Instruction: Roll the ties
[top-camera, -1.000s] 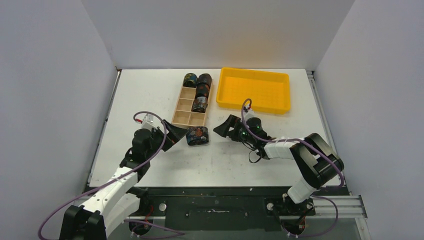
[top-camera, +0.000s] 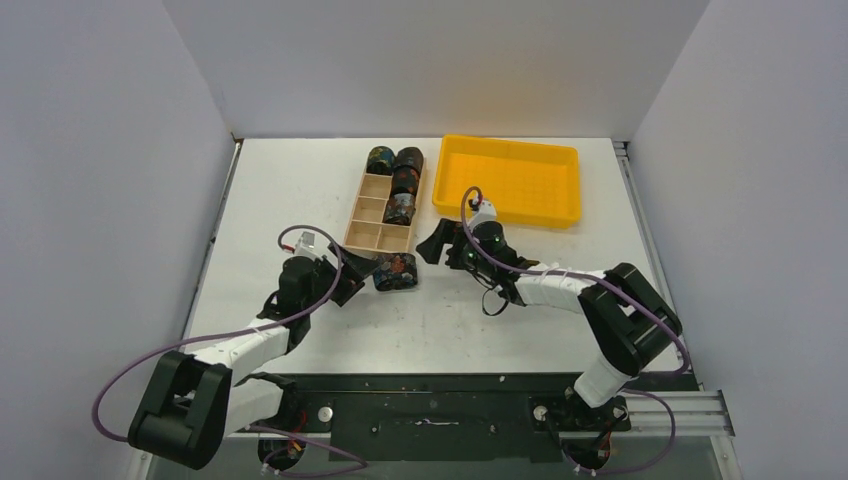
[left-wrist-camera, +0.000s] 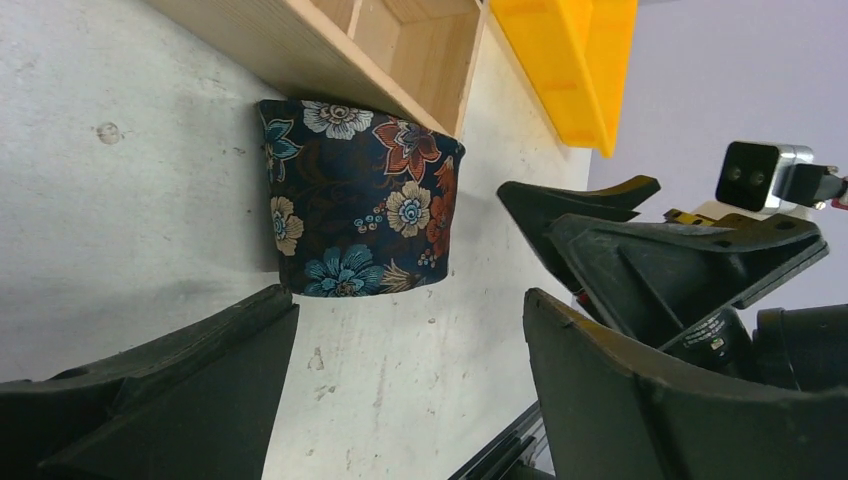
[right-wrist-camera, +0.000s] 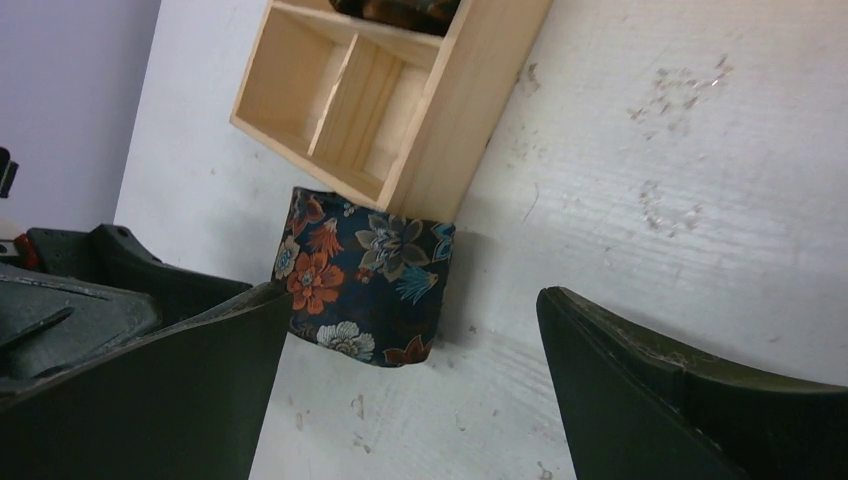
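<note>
A dark floral tie (top-camera: 396, 272), rolled into a flat bundle, lies on the table against the near edge of a wooden divided box (top-camera: 364, 234). In the left wrist view the rolled tie (left-wrist-camera: 365, 205) shows blue, red and cream flowers. To its left in the top view is my left gripper (top-camera: 368, 277), its fingers apart with no tie between them. My right gripper (top-camera: 432, 250) stands open on the bundle's other side, clear of it. In the right wrist view the tie (right-wrist-camera: 365, 280) appears beyond the gap between the fingers.
Rolled ties (top-camera: 406, 183) fill the box's right column except its front compartment, and one back-left compartment; the other compartments are empty. An empty yellow tray (top-camera: 508, 216) stands at the back right. The table's front middle (top-camera: 440, 330) is bare.
The left gripper came in slightly toward the rolled tie. My right gripper has moved left and slightly up in the top view. The tie has barely shifted.
</note>
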